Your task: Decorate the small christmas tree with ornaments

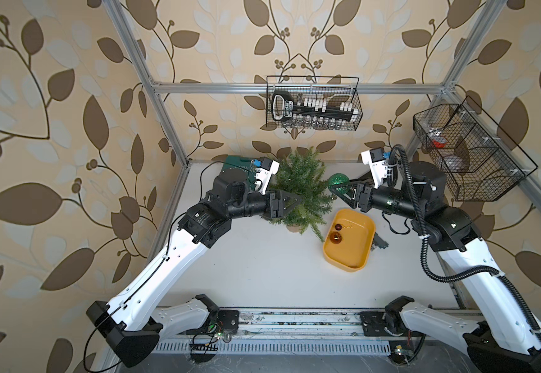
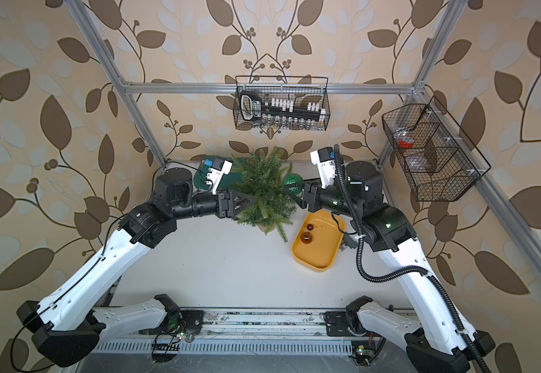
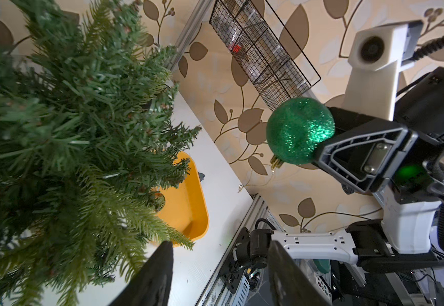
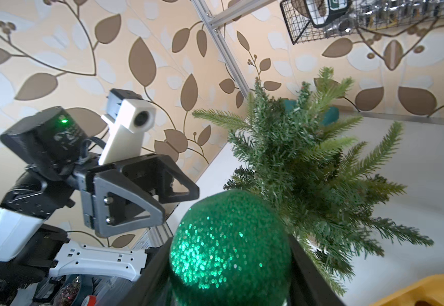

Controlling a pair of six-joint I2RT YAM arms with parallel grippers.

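Observation:
The small Christmas tree [image 1: 301, 183] stands in a pot at the back middle of the table. My left gripper [image 1: 292, 202] hangs open over the tree's left side, nothing between its fingertips in the left wrist view. My right gripper holds a glittery green ball ornament [image 3: 299, 128] with a gold cap, raised at the tree's right side, facing the left gripper. A yellow tray [image 1: 357, 248] to the lower right holds a brown ball [image 1: 335, 237] and a smaller dark one [image 1: 338, 227].
A green object [image 4: 330, 116] lies behind the tree. Grey bits [image 1: 379, 242] lie right of the tray. Wire baskets [image 1: 314, 124] hang on the back and right walls. The front and left of the table are clear.

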